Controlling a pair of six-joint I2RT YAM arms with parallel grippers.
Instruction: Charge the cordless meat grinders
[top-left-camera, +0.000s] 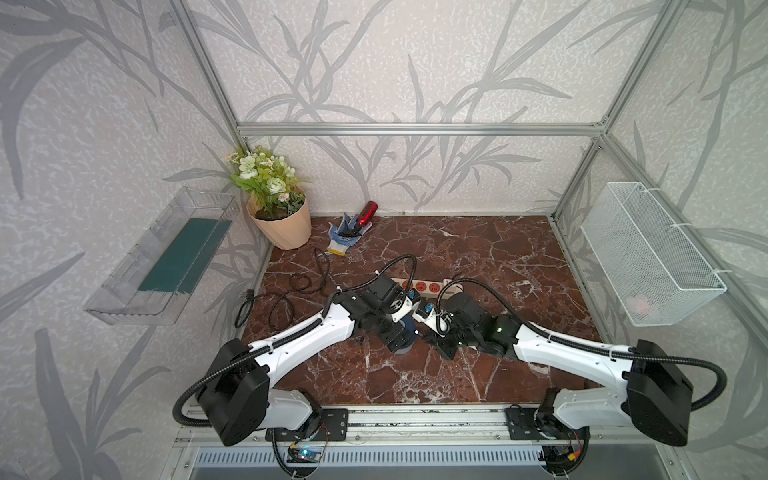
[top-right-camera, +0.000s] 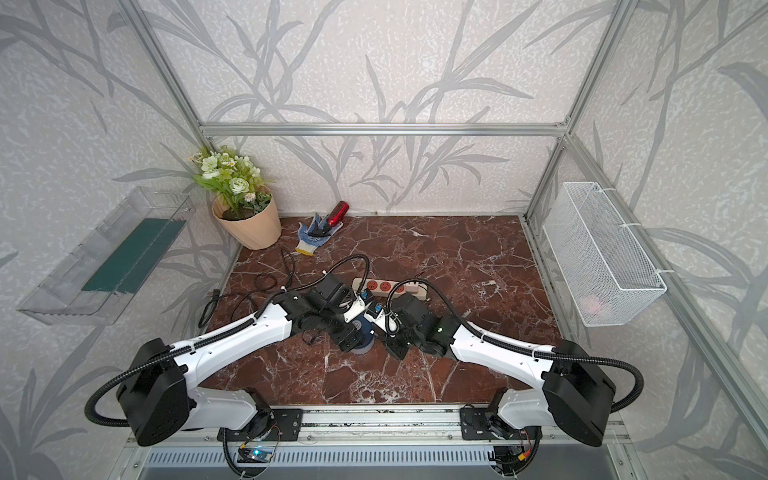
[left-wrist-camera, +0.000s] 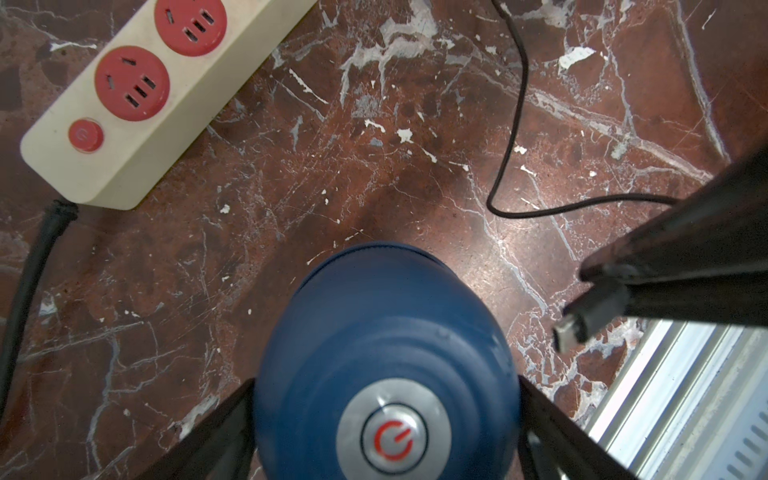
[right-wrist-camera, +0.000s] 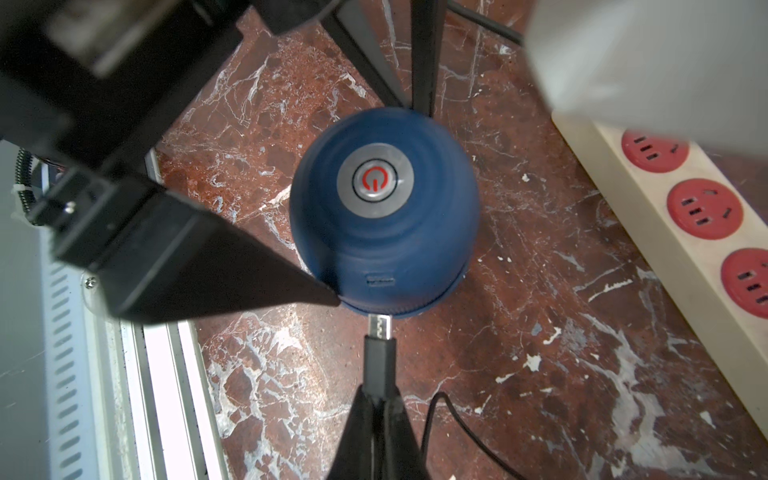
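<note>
The meat grinder (left-wrist-camera: 384, 320), a dark blue rounded body with a red power symbol, stands upright on the marble table. My left gripper is open, its fingers on either side of the grinder's body. Held by its cable, just behind its dark body, a charging plug (right-wrist-camera: 380, 356) sits in my right gripper, which is shut on it. The metal tip points at the grinder's lower side, just short of a small charging port (right-wrist-camera: 381, 281) in the right wrist view. Both arms partly hide the grinder (top-left-camera: 407, 339) in the top left view.
A power strip (left-wrist-camera: 160, 104) with red sockets lies behind the grinder. A thin black cable (left-wrist-camera: 512, 144) loops across the table. At the back left are a flower pot (top-left-camera: 283, 225) and a blue glove (top-left-camera: 345, 232) with a red-handled tool. The back right of the table is clear.
</note>
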